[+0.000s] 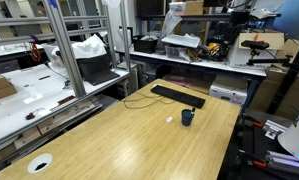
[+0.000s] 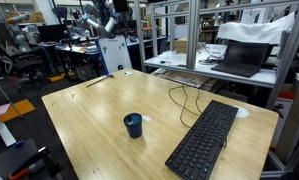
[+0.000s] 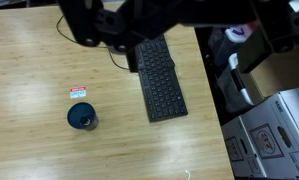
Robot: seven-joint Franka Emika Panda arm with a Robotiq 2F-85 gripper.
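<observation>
A dark blue mug (image 1: 187, 117) stands upright on the wooden table (image 1: 119, 140), and something small seems to be inside it. From above, in the wrist view, the mug (image 3: 82, 116) is left of a black keyboard (image 3: 161, 80). Beside it lies a small red-and-white tag (image 3: 78, 92). My gripper is high over the table, its dark parts filling the top of the wrist view. It is open, well clear of mug and keyboard, with nothing seen held.
A thin cable (image 2: 179, 100) loops over the table near the keyboard. A laptop (image 2: 242, 57) sits on the shelf behind. Cardboard and white boxes (image 3: 279, 130) stand beyond the table's edge. Much of the tabletop is bare.
</observation>
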